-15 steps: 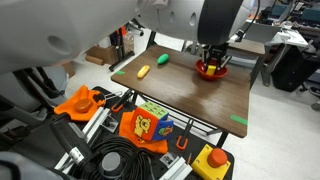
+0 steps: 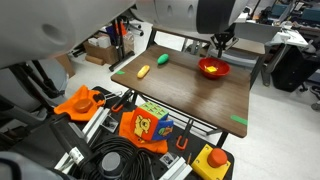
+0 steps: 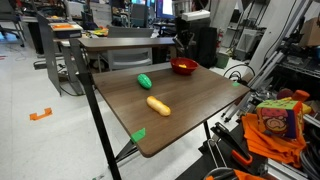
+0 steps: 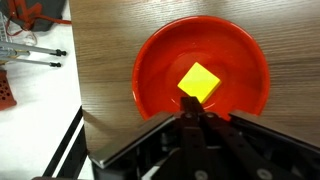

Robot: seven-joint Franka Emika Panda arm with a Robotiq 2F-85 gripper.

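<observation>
A yellow block (image 4: 199, 82) lies inside a round red bowl (image 4: 153, 62) on the brown table. Just below the block in the wrist view, the dark fingertips of my gripper meet, with nothing showing between them. From the side, the gripper (image 3: 183, 43) hangs above the red bowl (image 3: 184, 71), clear of its rim. A green object (image 3: 144, 82) and a yellow elongated one (image 3: 158, 105) rest apart on the tabletop (image 3: 198, 98), away from the bowl.
Bare tabletop (image 2: 195, 88) lies between the bowl and the two loose objects. Off the table's near side are an orange tray with a colourful box (image 2: 145, 124), coiled black cables (image 2: 108, 155) and a red button (image 2: 216, 158) on a yellow base.
My gripper has risen from low over the bowl to higher above it. The yellow block now shows plainly in the bowl, apart from the fingers.
</observation>
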